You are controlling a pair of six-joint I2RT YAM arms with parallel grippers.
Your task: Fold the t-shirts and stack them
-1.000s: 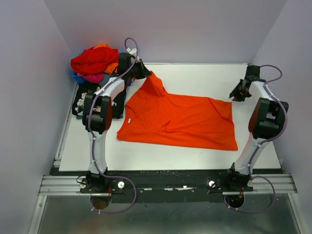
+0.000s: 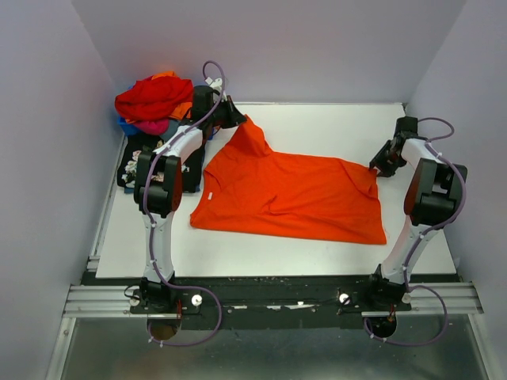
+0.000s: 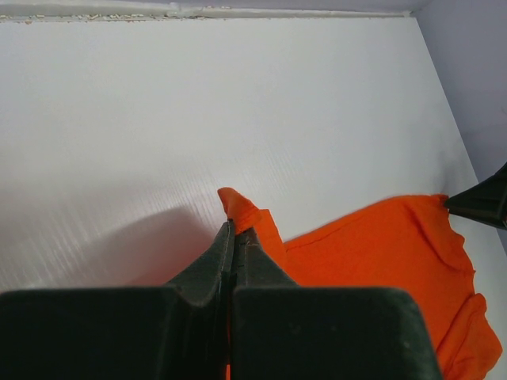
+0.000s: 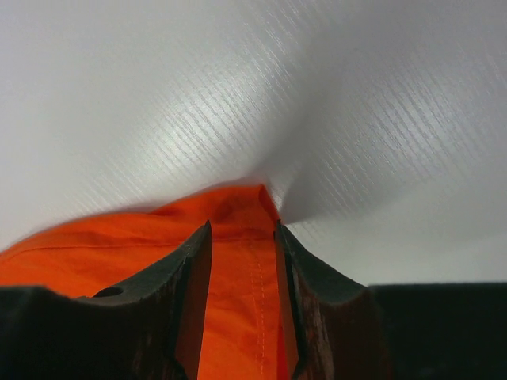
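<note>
An orange-red t-shirt [image 2: 305, 194] lies partly folded on the white table. My left gripper [image 2: 244, 120] is shut on the shirt's upper left corner, which rises as a peak; in the left wrist view a bit of orange cloth [image 3: 240, 209] sticks out past the closed fingertips. At the shirt's upper right corner stands my right gripper [image 2: 375, 169]. In the right wrist view its two fingers [image 4: 198, 261] are apart, with the cloth corner [image 4: 245, 207] lying below and between them.
A heap of coloured clothes [image 2: 154, 103] fills a blue bin at the back left. A black patterned cloth [image 2: 131, 164] lies in front of it, under the left arm. Bare white table [image 2: 333, 131] shows behind and in front of the shirt.
My right gripper has come slightly left and nearer the front, onto the shirt's right corner. The left arm and the shirt look unmoved.
</note>
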